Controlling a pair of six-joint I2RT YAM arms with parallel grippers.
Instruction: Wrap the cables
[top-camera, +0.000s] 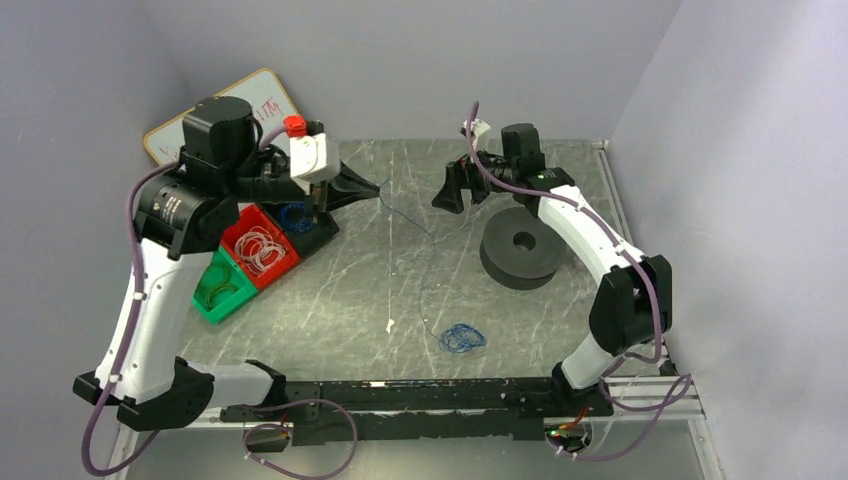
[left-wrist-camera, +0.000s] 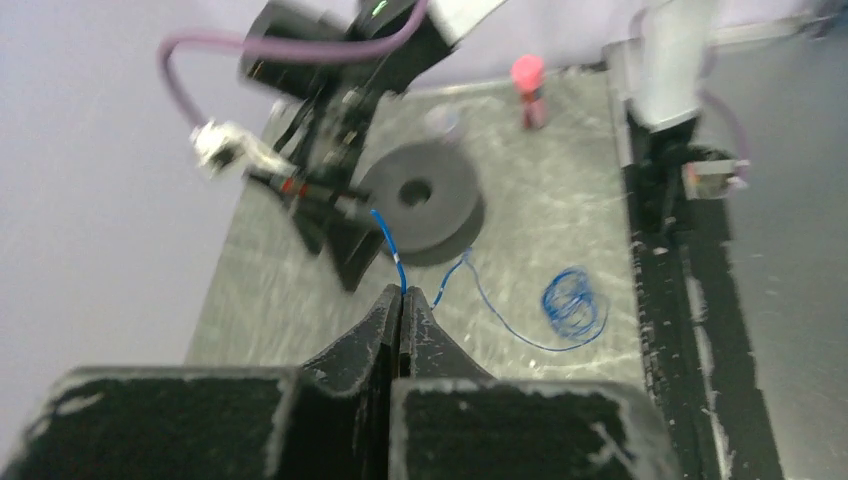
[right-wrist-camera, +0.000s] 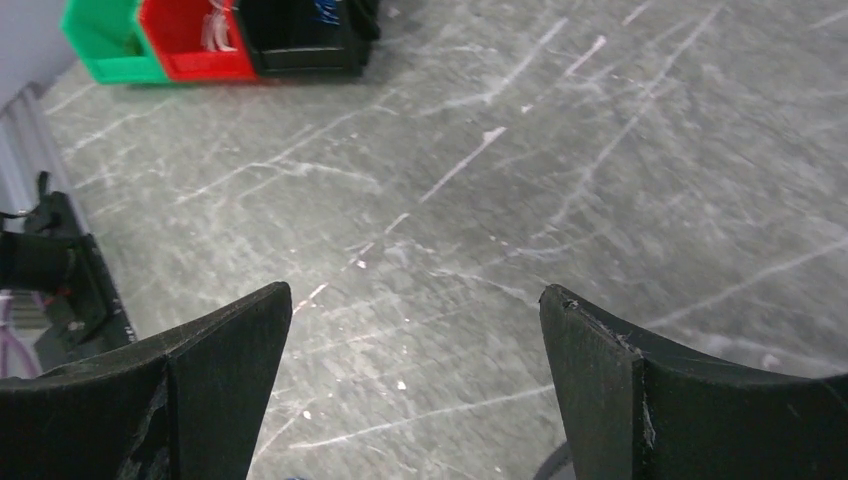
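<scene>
A thin blue cable runs from my left gripper across the middle of the table. Its far part lies as a loose coil toward the table's front edge. In the left wrist view my left gripper is shut on the cable near one end, a short blue tip sticking up past the fingers. My right gripper stands open above the table, left of the dark round spool. Between its wide-apart fingers the right wrist view shows only table surface.
At the left stand a green bin, a red bin and a black bin, with coiled cables inside. A whiteboard leans behind the left arm. The front left of the tabletop is clear.
</scene>
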